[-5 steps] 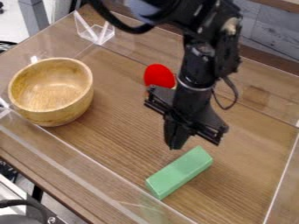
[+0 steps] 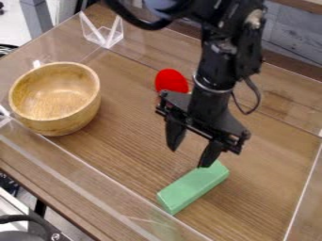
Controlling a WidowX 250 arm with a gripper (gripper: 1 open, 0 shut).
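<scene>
The black gripper [image 2: 201,136] hangs over the middle of the wooden table, its fingers pointing down, above and behind a green rectangular block [image 2: 193,188] lying flat at the front. I cannot make out anything held between the fingers. A red round object [image 2: 171,78] lies behind the gripper, partly hidden by it.
A wooden bowl [image 2: 56,92] stands at the left. A small white wire-like holder [image 2: 104,28] is at the back left. The front left and right side of the table are bare.
The gripper has shifted slightly and its fingers appear at a different angle, more spread in view. The block and bowl have not moved.
</scene>
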